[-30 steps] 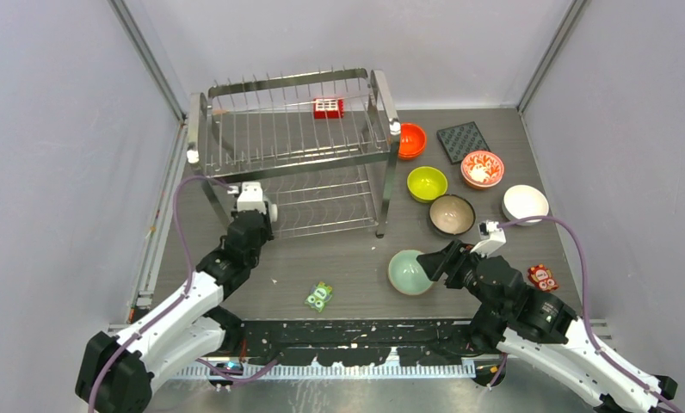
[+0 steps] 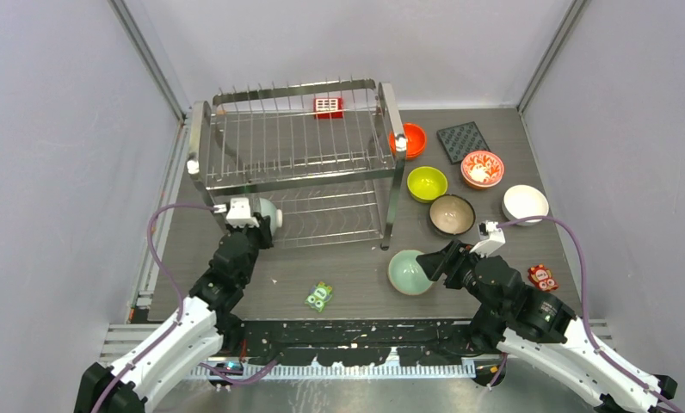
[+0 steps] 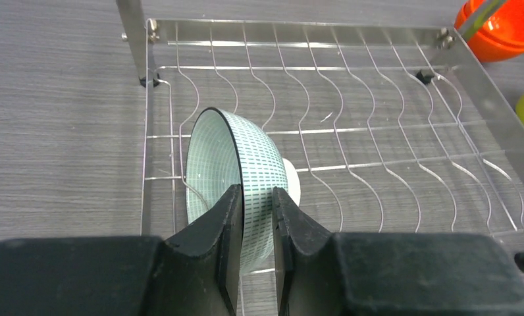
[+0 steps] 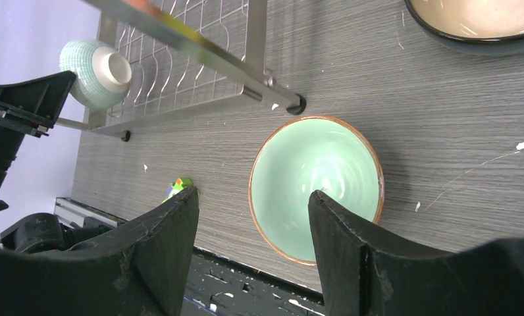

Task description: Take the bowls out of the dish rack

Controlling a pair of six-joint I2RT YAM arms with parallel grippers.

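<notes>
A pale green bowl with a checked outside (image 3: 259, 158) stands on edge at the left end of the dish rack's lower tier (image 3: 378, 164). My left gripper is part open around its wall, one finger by the inside and one by the outside; whether both touch it is hard to see. In the right wrist view that bowl (image 4: 91, 92) shows its foot. A mint bowl with a brown rim (image 4: 315, 191) rests on the table, at the fingertips of my right gripper, which is open and empty.
Right of the rack sit orange (image 2: 414, 138), lime (image 2: 427, 183), brown (image 2: 452, 214), patterned (image 2: 482, 169) and white (image 2: 526, 203) bowls. A dark square pad (image 2: 463, 142), a green packet (image 2: 319, 296) and a red packet (image 2: 542, 277) lie about. The front middle table is mostly clear.
My left gripper has moved slightly left and toward the front. The rack has shifted right, and its front edge has come nearer the table's front. The right arm has stayed still.
</notes>
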